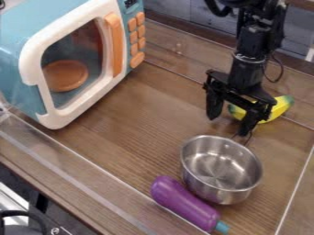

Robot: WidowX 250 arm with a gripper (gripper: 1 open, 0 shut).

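A black gripper [232, 113] hangs at the right of the table with its fingers open, low over a yellow banana [274, 108], which it partly hides. Whether the fingers touch the banana is hard to tell. A steel bowl [221, 167] stands in front of the gripper, toward the viewer.
A toy microwave [37, 55] fills the upper left, with an orange disc [65, 75] inside. A purple toy eggplant [182, 201] lies at the front beside the bowl. The middle-left of the wooden table [117, 142] is clear.
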